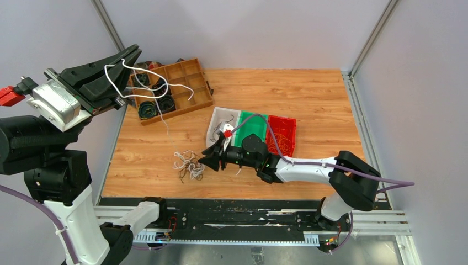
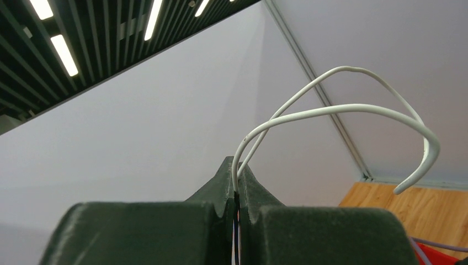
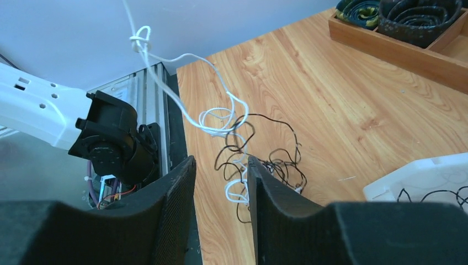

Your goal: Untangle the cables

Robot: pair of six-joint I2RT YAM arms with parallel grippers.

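Note:
High at the left of the top view, my left gripper [image 1: 124, 59] is shut on a white cable [image 2: 375, 107], which loops over its fingertips and hangs down to the table. In the right wrist view that cable shows a knot-like loop high up and runs into a pile of white and black cables [image 3: 276, 165] on the wood [image 1: 314, 94]. My right gripper stands open just above and right of that pile, its fingers framing part of it; nothing visible is held between them.
A wooden organizer [image 1: 187, 102] with coiled items is at the back left. White [image 1: 218, 116], green [image 1: 251, 127] and red [image 1: 287, 124] bins sit mid-table, just behind the right arm; the white one holds dark cables. The table's back right is clear.

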